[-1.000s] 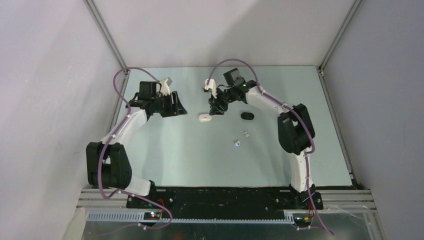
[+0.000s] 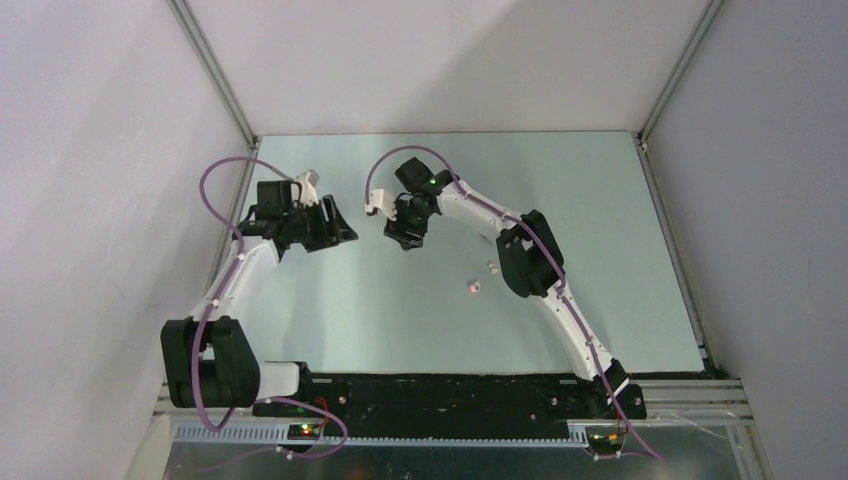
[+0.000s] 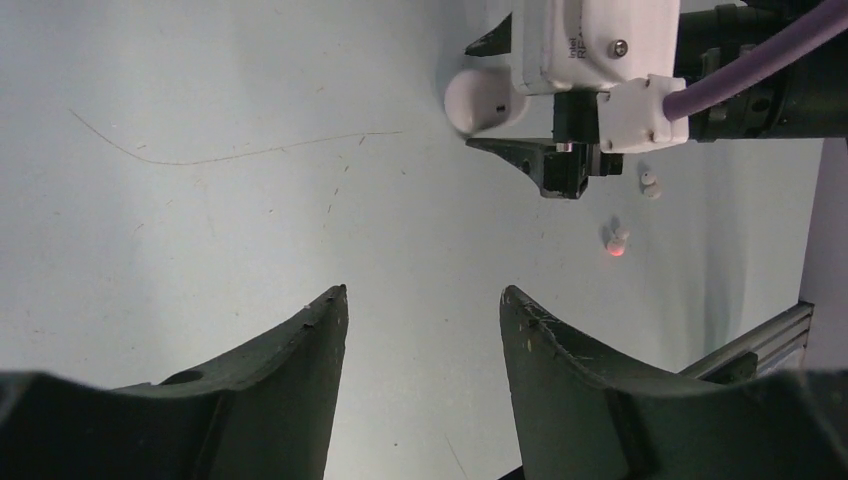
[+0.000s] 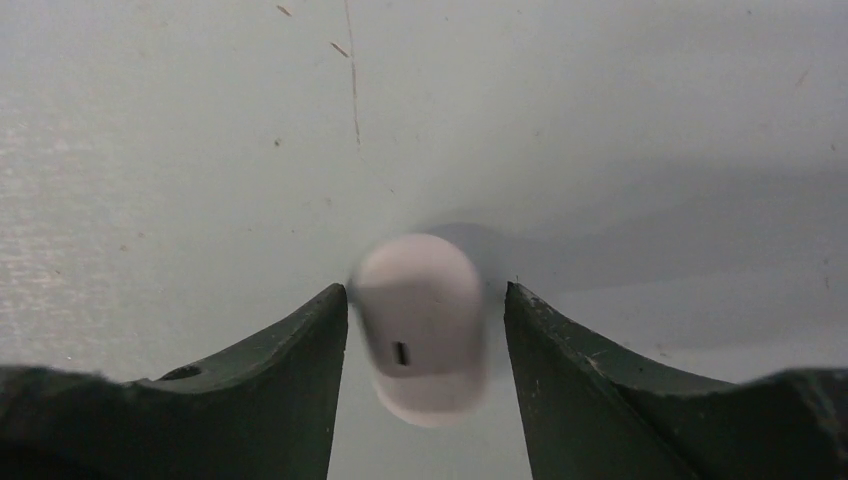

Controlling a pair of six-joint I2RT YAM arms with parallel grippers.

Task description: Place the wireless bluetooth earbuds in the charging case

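A white oval charging case (image 4: 425, 350) with a small dark mark lies on the table. My right gripper is open around it, one finger on each side; a gap shows on the right, and contact on the left is unclear. In the left wrist view, the white case (image 3: 485, 100) sits between the right gripper's fingers (image 3: 505, 150); from above, that gripper hides it. To the left, my left gripper (image 2: 335, 228) hangs open with nothing between its fingers. Two small earbuds (image 2: 474, 286) rest on the table below the right arm.
Bare table (image 2: 400, 320) stretches in front of both grippers and along the right side. The right forearm (image 2: 480, 205) spans the middle of the table and covers the spot of the black oval object seen earlier.
My right gripper has moved left and toward the front, over the white case, which is now hidden from above. The left gripper has shifted slightly left and forward. The earbuds have stayed put.
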